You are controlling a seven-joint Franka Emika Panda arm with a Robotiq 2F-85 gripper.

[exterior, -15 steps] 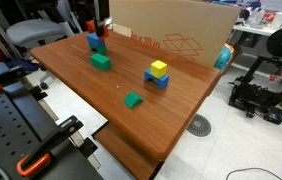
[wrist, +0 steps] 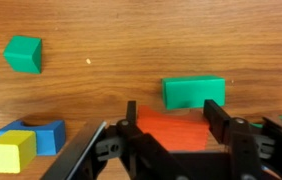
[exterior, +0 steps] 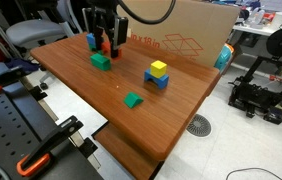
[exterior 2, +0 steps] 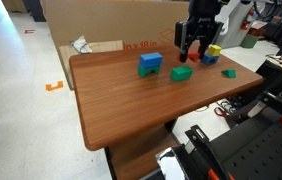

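Observation:
An orange-red block (wrist: 173,132) is between the fingers of my gripper, which is shut on it. The gripper (exterior: 108,44) holds the block low over the table, beside a green block (exterior: 101,62). In the wrist view that green block (wrist: 193,92) lies just past the held block. From exterior view 2, the held block (exterior 2: 193,57) appears behind and right of the green block (exterior 2: 181,74). Whether the held block touches the table I cannot tell.
A yellow block (exterior: 158,69) rests on a blue block (exterior: 155,82). Another green block (exterior: 133,100) lies apart near the front edge. A blue block (exterior 2: 150,60) stands left of the gripper in exterior view 2. The table's left half (exterior 2: 101,95) is clear there.
In exterior view 1 my gripper has moved right and down, carrying the orange-red block closer to the table by the green block. The blocks on the table look unmoved.

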